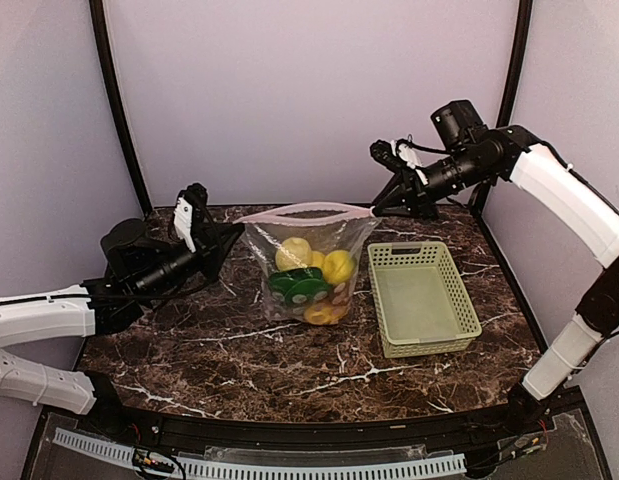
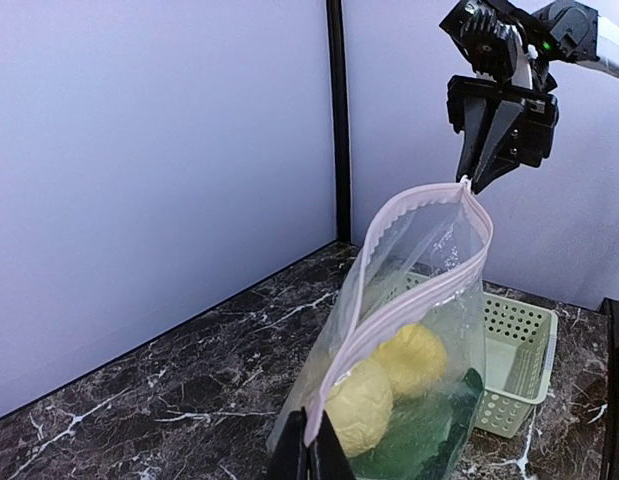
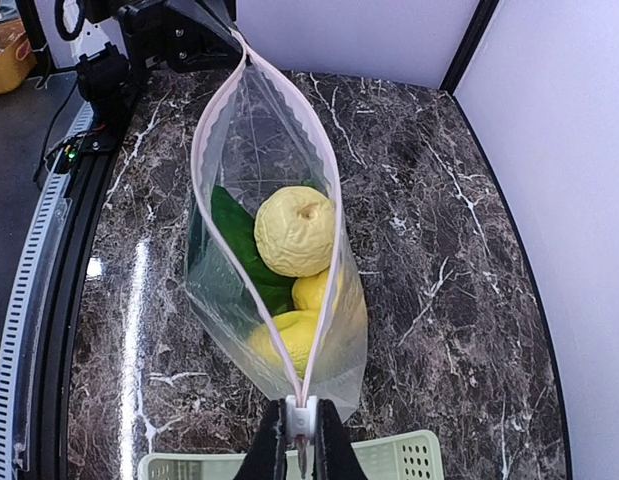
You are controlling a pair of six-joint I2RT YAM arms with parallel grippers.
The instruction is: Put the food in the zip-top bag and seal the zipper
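Note:
A clear zip top bag point(image 1: 314, 235) with a pale pink zipper is stretched between my two grippers. My left gripper is shut on one top corner; my right gripper pinches the opposite end, where a small whitish zipper slider point(image 3: 301, 418) shows between its fingers. The bag's mouth is spread apart in both wrist views. Inside lie a pale round fruit point(image 3: 296, 231), yellow pieces point(image 3: 289, 337) and a dark green item point(image 1: 299, 286). Cannot tell from above whether the bag's bottom touches the table.
To the right of the bag stands an empty light green basket point(image 1: 424, 300) on the dark marble table point(image 1: 239, 370). The table's front and left areas are clear. Walls point(image 1: 309, 100) close in the back and sides.

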